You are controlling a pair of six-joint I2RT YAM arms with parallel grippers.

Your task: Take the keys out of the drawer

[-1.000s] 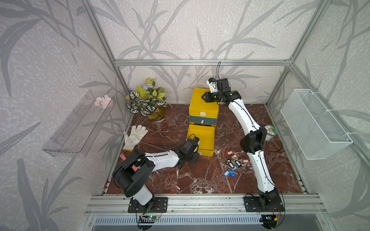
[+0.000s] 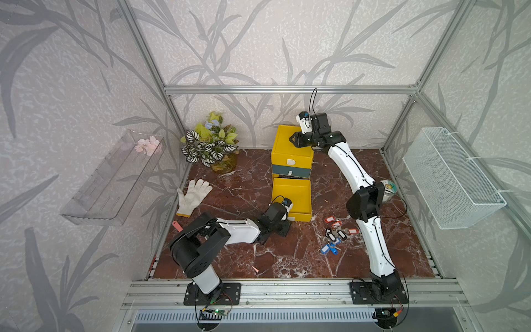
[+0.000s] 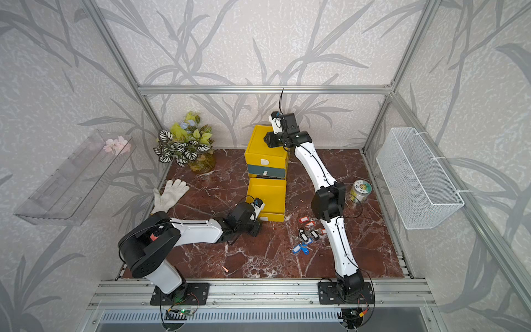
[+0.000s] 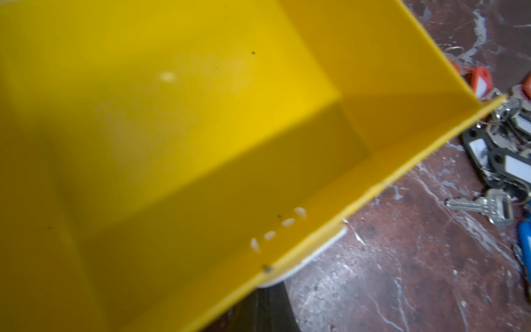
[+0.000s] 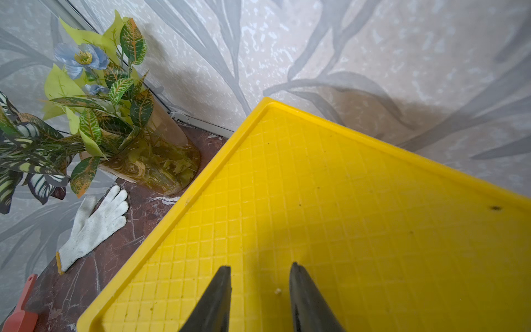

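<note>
The yellow drawer [image 2: 291,193] is pulled out low at the front of the yellow cabinet [image 2: 284,144]; in the left wrist view its inside [image 4: 182,121] is empty. Several tagged keys [image 2: 335,235] lie on the table to its right, including a bare-headed key [image 4: 492,207]. My left gripper [image 2: 283,220] is at the drawer's front by its white handle [image 4: 309,255], mostly hidden; whether it grips anything cannot be seen. My right gripper stands open over the cabinet's top.
A plant [image 2: 215,144] and a glove [image 2: 193,196] stand and lie at the left, a round tin [image 3: 360,191] at the right. Wall baskets hang on both sides. The table has bare room left of the drawer and in front of it.
The drawer has shifted slightly to the right and back, with my left arm moving the same way. The right arm is nearly still.
</note>
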